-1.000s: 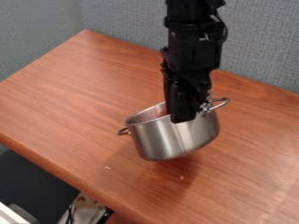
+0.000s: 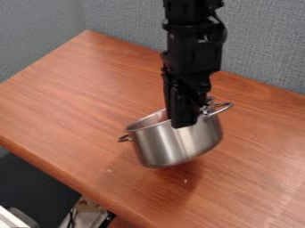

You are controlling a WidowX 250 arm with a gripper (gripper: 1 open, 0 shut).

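A stainless steel pot (image 2: 167,145) with two loop handles is tilted in the middle right of the wooden table. My black gripper (image 2: 201,111) reaches down from above at the pot's right rim, beside the right handle. Its fingertips are partly hidden against the rim and handle, so I cannot see clearly what lies between them. The pot appears slightly raised at its right side; whether it touches the table is hard to tell.
Grey partition walls (image 2: 262,53) line the back. The table is clear to the left and right. Some cables and white items lie beyond the front left edge.
My arm has shifted slightly to the left with the pot, which sits a little lower on screen than before.
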